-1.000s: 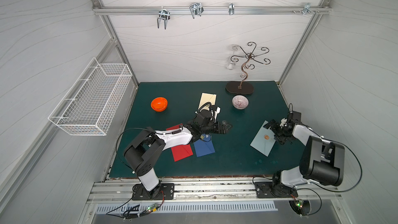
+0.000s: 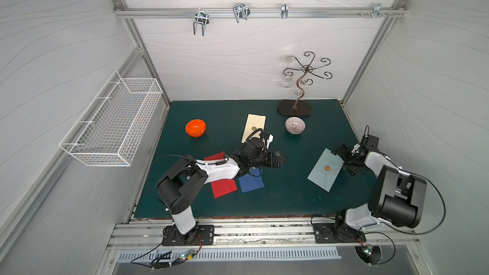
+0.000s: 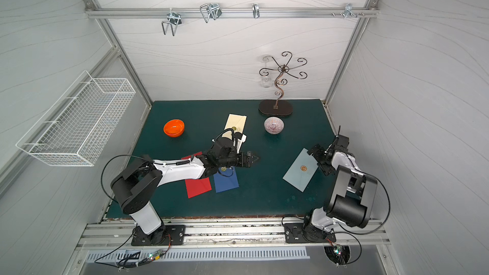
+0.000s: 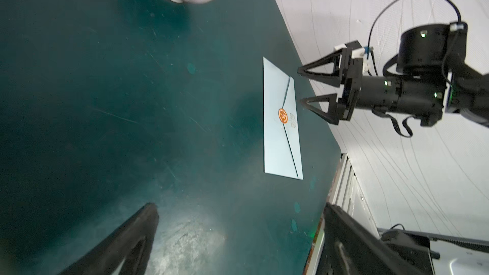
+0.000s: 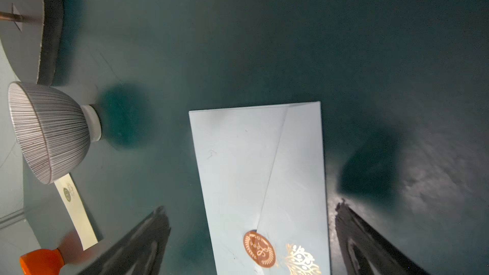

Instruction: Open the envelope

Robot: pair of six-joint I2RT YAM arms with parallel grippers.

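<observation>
A pale blue envelope (image 2: 326, 169) lies flat on the right of the table, its flap closed under a round orange seal (image 4: 282, 116). My right gripper (image 2: 344, 159) is open above the envelope's right edge; in the right wrist view the envelope (image 5: 262, 173) shows below and between the spread fingers. Nothing is held there. Over the middle of the table, left of the pale blue envelope, my left gripper (image 2: 283, 159) is open and empty. A red envelope (image 2: 224, 187), a blue envelope (image 2: 251, 182) and a cream envelope (image 2: 256, 121) are partly hidden by the left arm.
A pinkish bowl (image 2: 295, 125) and the dark base of a metal stand (image 2: 294, 107) are at the back. An orange bowl (image 2: 195, 127) is at the back left. A wire basket (image 2: 114, 122) hangs on the left wall. Bare table separates the left gripper from the pale blue envelope.
The right arm swung slightly right. My left gripper has shifted slightly right. The envelopes have not moved.
</observation>
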